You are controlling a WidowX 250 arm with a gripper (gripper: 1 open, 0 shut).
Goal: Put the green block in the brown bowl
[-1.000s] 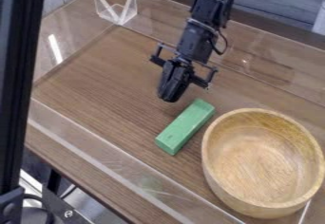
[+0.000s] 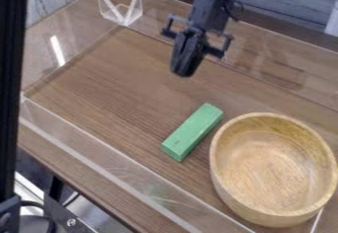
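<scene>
The green block (image 2: 193, 131) lies flat on the wooden table near the front, just left of the bowl and apart from it. Its long side runs diagonally. The brown bowl (image 2: 274, 170) stands upright at the right front, and its inside looks empty. Blurred by motion, my dark gripper (image 2: 185, 67) hangs over the middle of the table, behind the block and clear of it. Its fingers are pressed together. No object is visible at its tip.
A clear, angular plastic piece (image 2: 121, 7) stands at the back left. The tray's raised edge (image 2: 93, 153) runs along the front left, with cables (image 2: 40, 212) beyond it. Bare wood (image 2: 113, 84) fills the left and middle of the table.
My gripper has moved up and back, away from the green block. The block and the bowl have stayed where they were.
</scene>
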